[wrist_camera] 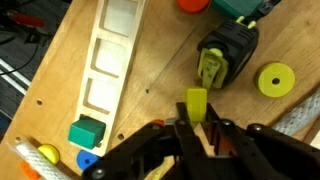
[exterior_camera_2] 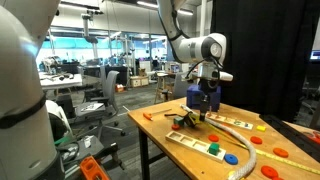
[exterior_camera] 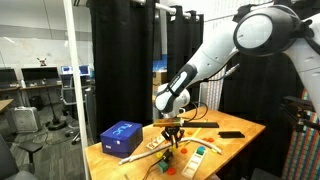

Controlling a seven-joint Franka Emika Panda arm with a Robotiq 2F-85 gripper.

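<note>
In the wrist view, a small yellow block (wrist_camera: 197, 103) juts out from between the fingers of my gripper, which is shut on it. A black and yellow toy piece (wrist_camera: 228, 52) stands just beyond the block; whether the two touch I cannot tell. To its right lies a yellow disc (wrist_camera: 274, 79) with a hole. From exterior view 1, my gripper (exterior_camera: 172, 140) appears low over the cluttered front part of the table, and exterior view 2 also shows the gripper (exterior_camera_2: 204, 106) over the parts.
A long pale slotted tray (wrist_camera: 107, 60) lies to the left, with a green block (wrist_camera: 87, 132) near its end. The blue box (exterior_camera: 122, 138) occupies the table's left side. Several coloured discs and a curved pale tube (exterior_camera_2: 236, 137) surround the gripper.
</note>
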